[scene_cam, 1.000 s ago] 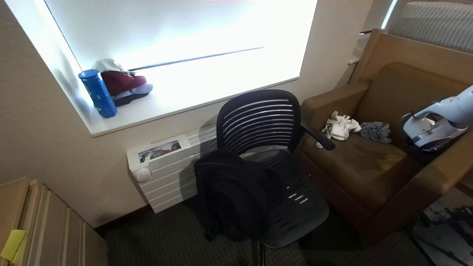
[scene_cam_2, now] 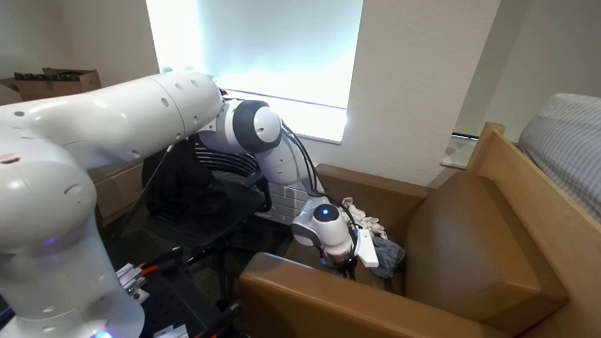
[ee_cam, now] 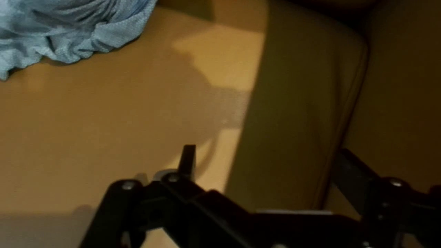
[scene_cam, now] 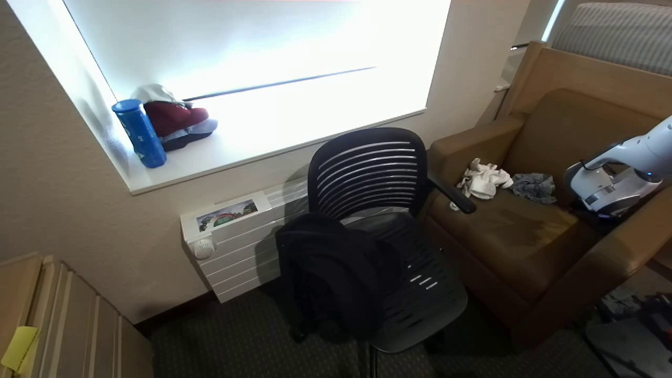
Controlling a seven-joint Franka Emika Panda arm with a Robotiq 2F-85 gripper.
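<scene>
My gripper is open over the brown armchair's seat [ee_cam: 124, 111], its dark fingers wide apart with nothing between them. One finger [ee_cam: 188, 161] is over the seat, the other [ee_cam: 351, 177] by the inner side of the armrest. A crumpled grey-blue cloth [ee_cam: 74, 29] lies on the seat at the upper left of the wrist view, apart from the fingers. Beside that grey cloth [scene_cam: 534, 188], a crumpled white cloth [scene_cam: 483, 180] rests near the far armrest. In exterior view 2 the fingertips are mostly hidden behind the near armrest [scene_cam_2: 360, 298].
A black office chair [scene_cam: 371, 170] with dark fabric [scene_cam: 334, 271] draped over it stands beside the armchair. The armchair's backrest [scene_cam_2: 479, 242] and armrests enclose the seat. On the windowsill are a blue canister [scene_cam: 142, 133] and caps [scene_cam: 176, 118]. The seat's front part is bare.
The arm's end has shifted slightly down and left in exterior view 1, and its tilt has changed a little. The cloths have not moved.
</scene>
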